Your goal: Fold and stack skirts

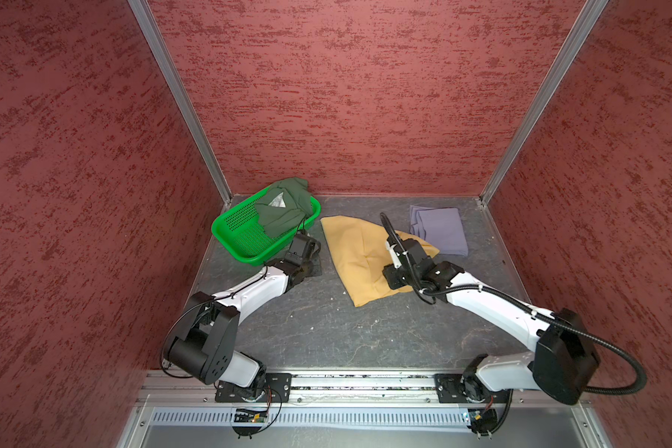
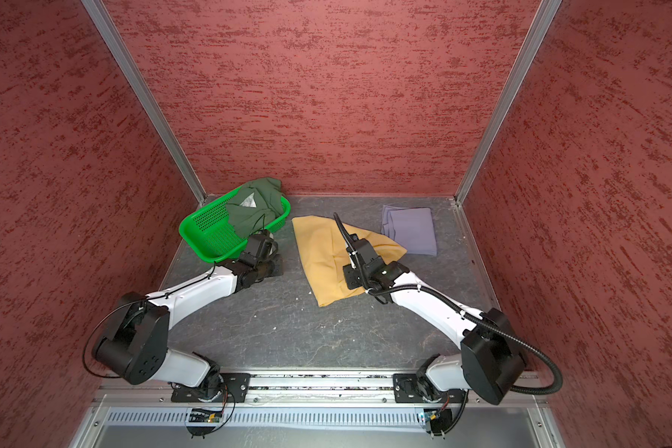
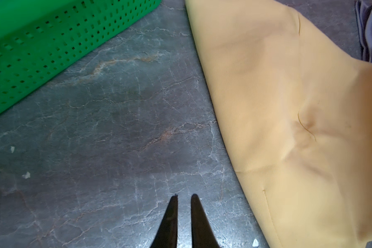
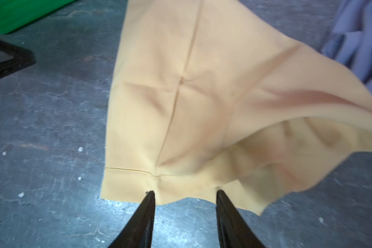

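Note:
A yellow skirt (image 1: 356, 257) lies loosely spread in the middle of the table, its right part creased and folded over, as the right wrist view shows. Above its near right part hovers my right gripper, open with nothing between its fingers. My left gripper is over bare table left of the skirt, its fingertips a small gap apart and empty. A folded lavender skirt (image 1: 439, 230) rests flat at the back right, close to the yellow one. Dark green cloth (image 1: 285, 209) hangs over the far right side of the green basket.
The green basket (image 1: 235, 242) stands at the back left, just beyond my left gripper. Bare table (image 1: 336, 336) stretches along the front. Red walls enclose the back and both sides.

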